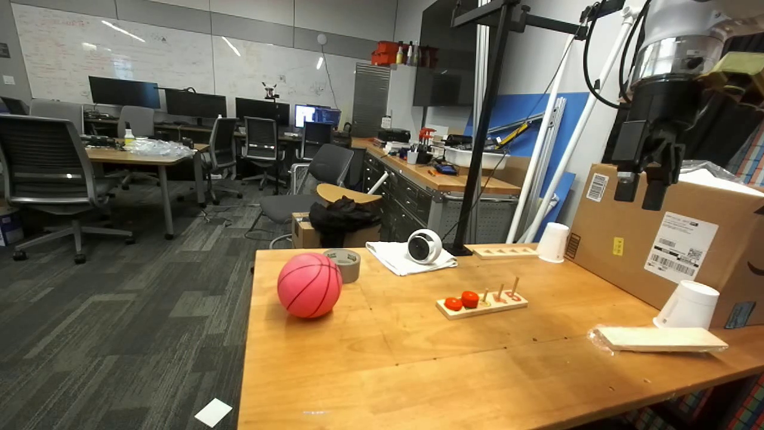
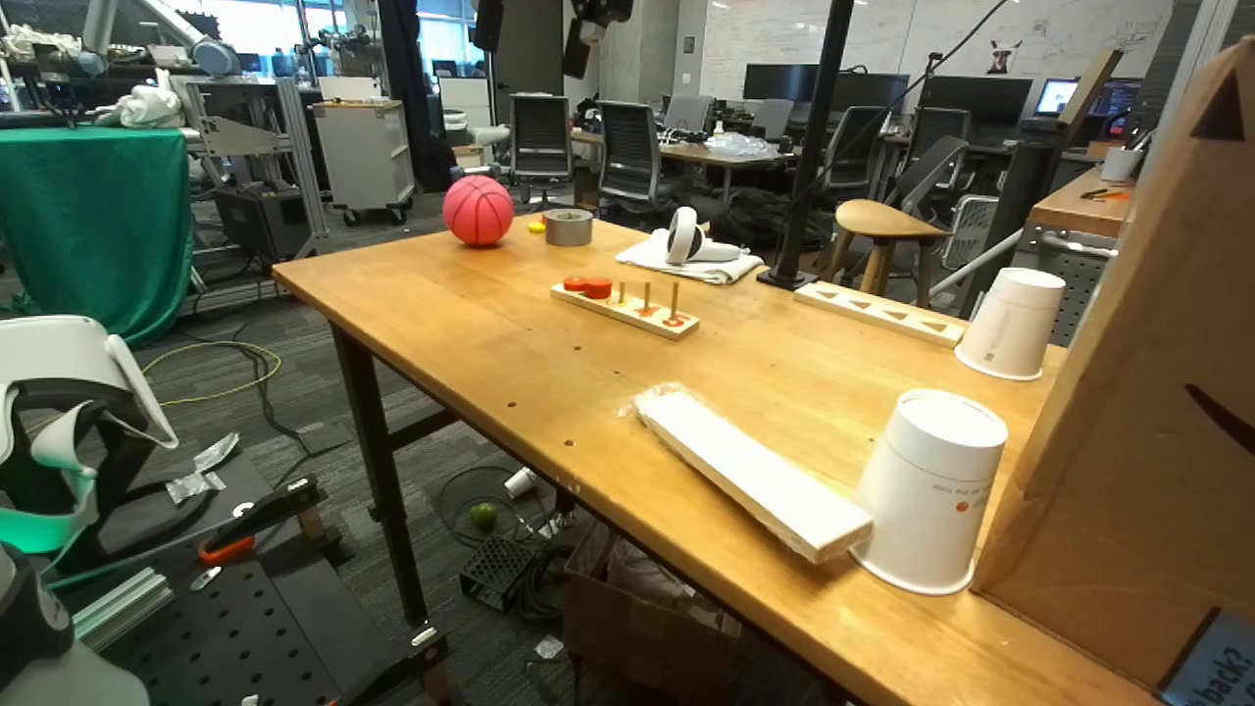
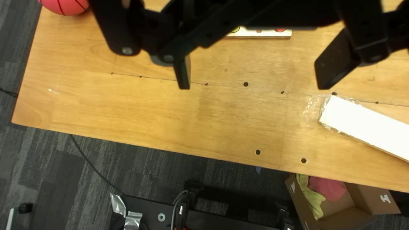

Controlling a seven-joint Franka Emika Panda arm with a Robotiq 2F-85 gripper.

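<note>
High above the table's right side hangs my gripper [image 1: 639,194], its fingers spread wide with only air between them. In the wrist view the gripper looks down on bare wood. A wooden peg board [image 1: 494,304] lies mid-table, with red rings [image 1: 470,298] at its left end and bare pegs at its right. The pink ball [image 1: 309,285] rests near the left edge, in front of a roll of grey tape [image 2: 570,227]. A pale plastic-wrapped block [image 2: 753,471] lies near the front right, beside an upside-down white cup [image 2: 935,488].
A large cardboard box [image 1: 662,229] stands along the right side. Towards the back are a second white cup [image 1: 553,242], a slotted wooden strip [image 2: 879,313], a black pole [image 2: 812,153] and a white VR controller [image 2: 691,239] on a cloth. The table's front middle is clear.
</note>
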